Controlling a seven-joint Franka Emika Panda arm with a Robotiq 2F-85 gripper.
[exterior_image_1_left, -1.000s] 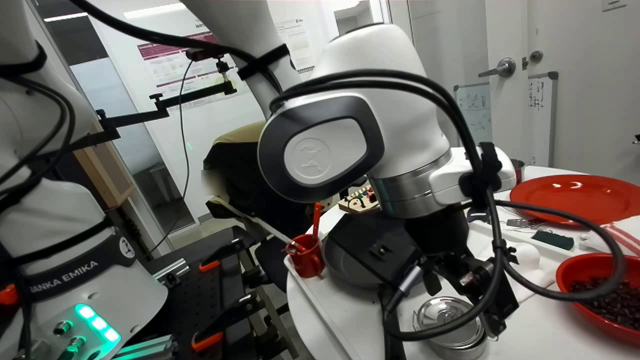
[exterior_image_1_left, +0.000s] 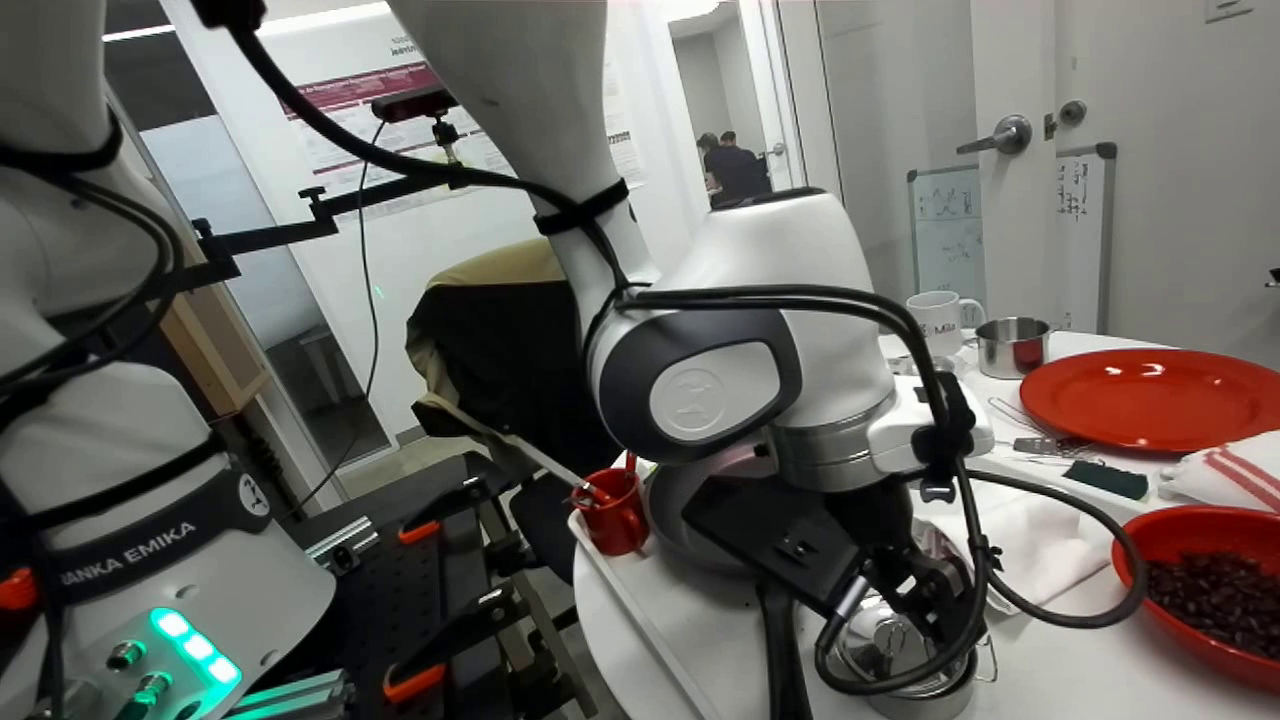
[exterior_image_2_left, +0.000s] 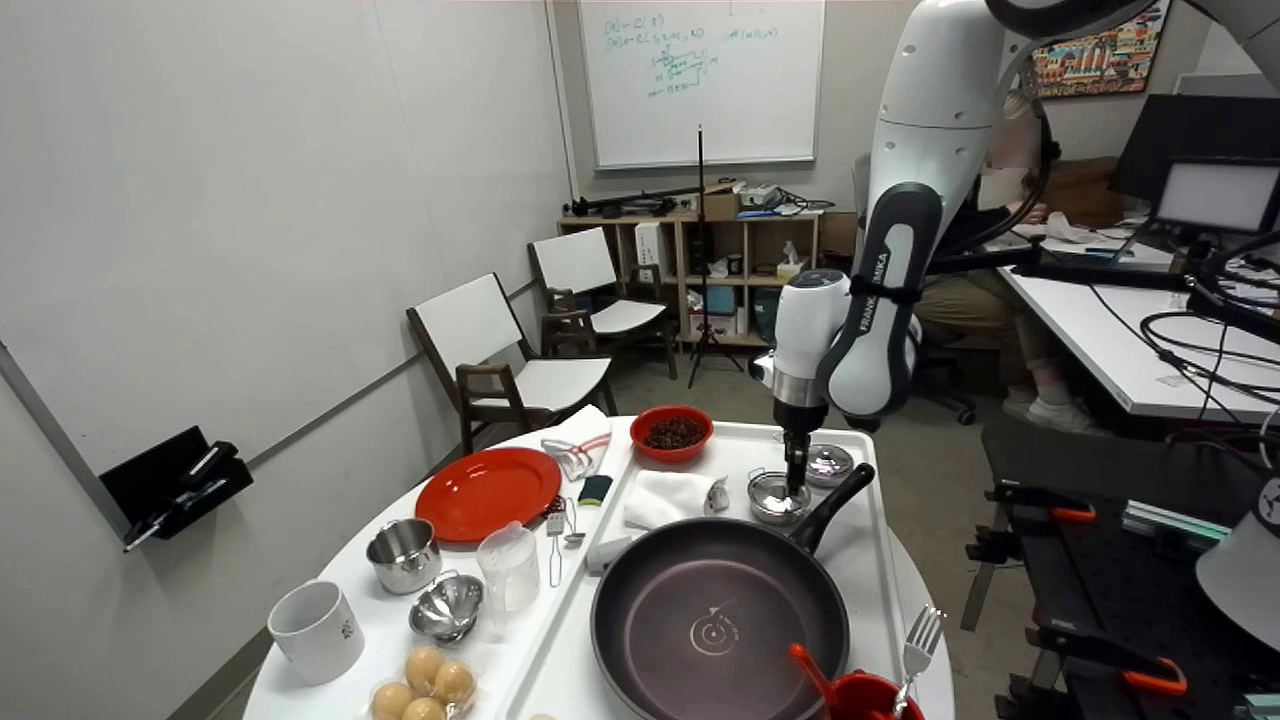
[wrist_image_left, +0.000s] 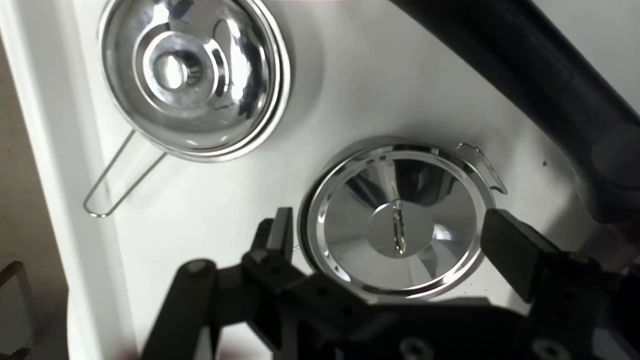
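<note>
A small steel pot with a flat, shiny lid (wrist_image_left: 366, 231) and a thin upright handle (wrist_image_left: 399, 228) on top stands on the white tray. My gripper is open over it, its dark fingers (wrist_image_left: 280, 231) apart on opposite sides of the lid in the wrist view. Nothing is held between them. In exterior view 2 the gripper (exterior_image_2_left: 797, 470) points straight down at the pot (exterior_image_2_left: 777, 509). How close the fingertips are to the pot's sides I cannot tell.
A second steel pot with a domed lid (wrist_image_left: 198, 120) stands close by. The black pan handle (wrist_image_left: 528, 78) lies on the other side. A white cloth (exterior_image_2_left: 657, 497), a red bowl of dark beans (exterior_image_2_left: 672, 449) and a large frying pan (exterior_image_2_left: 720, 606) share the tray (exterior_image_2_left: 888, 564).
The arm has come down and moved away from exterior view 1, bringing the gripper from above the pot to close around its lid's height. The pot stays in place.
</note>
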